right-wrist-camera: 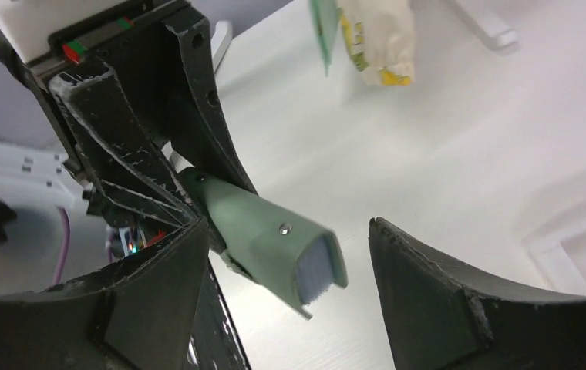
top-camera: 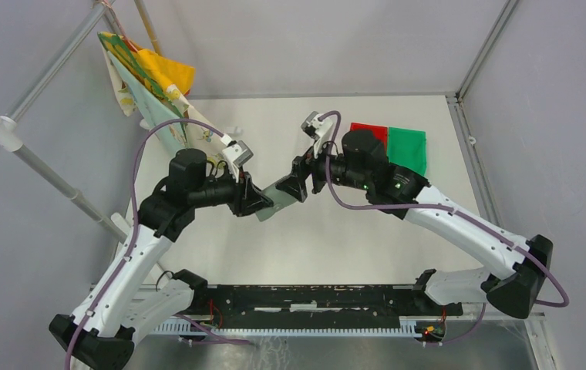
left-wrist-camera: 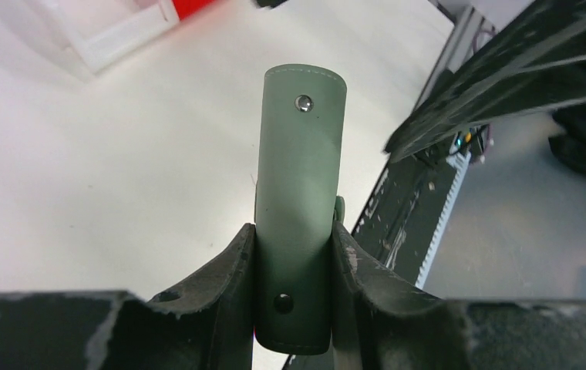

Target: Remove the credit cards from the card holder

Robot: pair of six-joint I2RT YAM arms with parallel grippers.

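A sage-green card holder [top-camera: 274, 199] with metal snaps is in my left gripper [top-camera: 255, 199], which is shut on it. The holder [left-wrist-camera: 299, 154] stands lengthwise in the left wrist view. In the right wrist view the holder [right-wrist-camera: 255, 227] shows an open end with a bluish insert, perhaps cards. My right gripper [top-camera: 299, 185] is open beside that end, its fingers [right-wrist-camera: 448, 308] apart, with nothing clearly gripped between them.
Red [top-camera: 367, 127] and green [top-camera: 407, 154] trays stand at the back right, with a white tray [right-wrist-camera: 564, 247] beside them. Cloths [top-camera: 159, 77] hang at the left. The table's middle [top-camera: 236, 254] is otherwise clear.
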